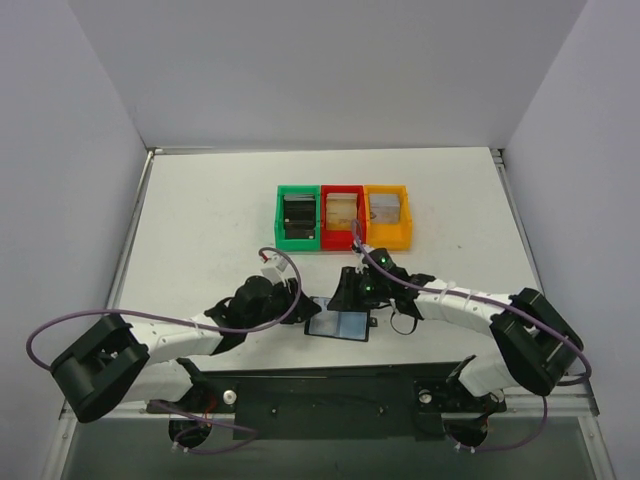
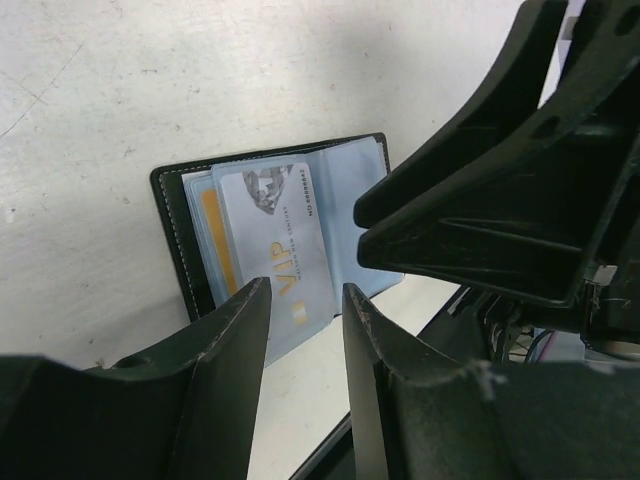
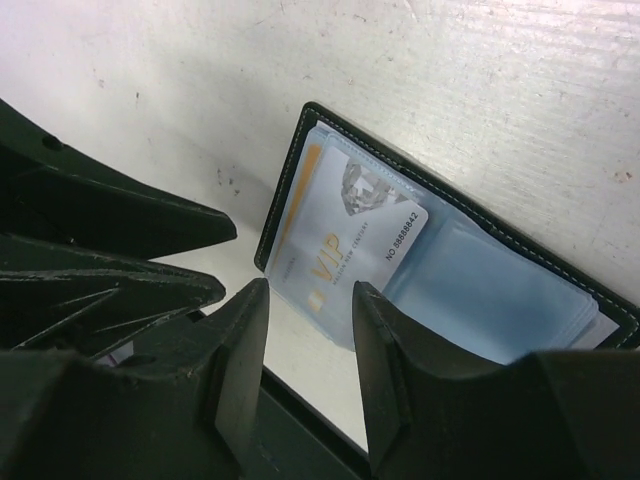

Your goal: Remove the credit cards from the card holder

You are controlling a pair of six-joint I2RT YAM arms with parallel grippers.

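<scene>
An open card holder (image 1: 338, 330) with black stitched edge lies on the white table, holding clear sleeves; a white VIP card (image 2: 280, 235) (image 3: 345, 240) shows in one of them. My left gripper (image 1: 301, 308) hovers at the holder's left side, fingers apart with nothing between them. My right gripper (image 1: 342, 298) hovers over the holder's back part, also with fingers apart and empty.
Green (image 1: 283, 225), red (image 1: 342, 240) and orange (image 1: 395, 238) bins with stacked items stand behind the holder. The table's left and right sides are clear; its front edge is close below the holder.
</scene>
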